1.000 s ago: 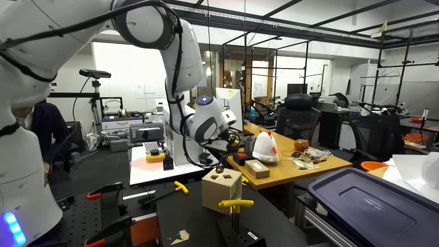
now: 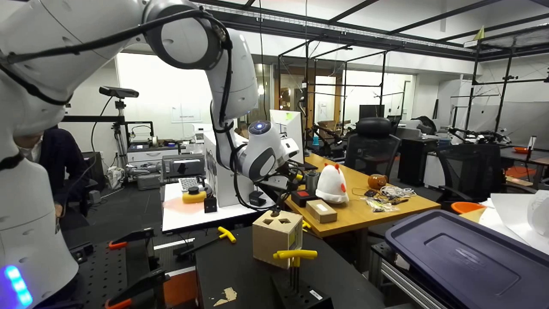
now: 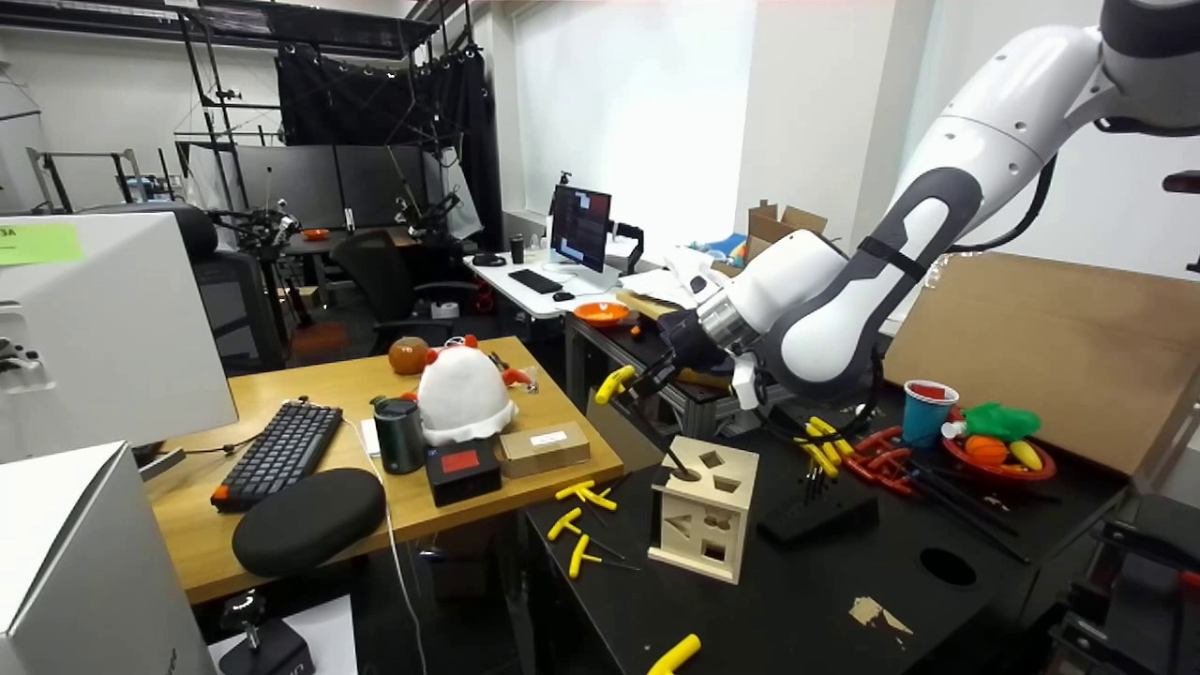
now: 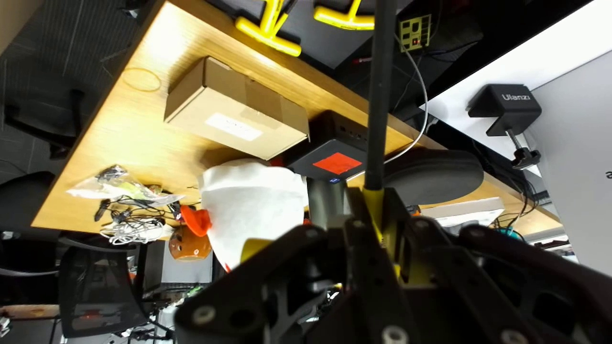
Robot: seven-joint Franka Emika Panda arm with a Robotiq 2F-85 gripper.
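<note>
My gripper is shut on a T-handled hex key, with the yellow handle [image 3: 614, 384] sticking out beside the fingers. From the fingers runs the key's long black shaft [image 4: 379, 103], up past the top of the wrist view. Below the gripper a wooden shape-sorter box [image 3: 706, 508] stands upright on the black table, with cut-out holes in its top and side. In exterior view 2 the shaft slants down to a dark round hole at the box's top corner. I cannot tell how deep its tip sits. The wrist view does not show the box clearly.
More yellow T-handle keys [image 3: 579, 557] lie left of the box. A black holder [image 3: 818, 519] with upright keys stands close on its other side. Beyond the table edge, the wooden desk carries a cardboard box [image 3: 545, 448] and a white plush [image 3: 463, 394].
In exterior view 1 my arm and gripper have shifted slightly to the right and a little downward, with the key still held. The wooden box has not moved.
</note>
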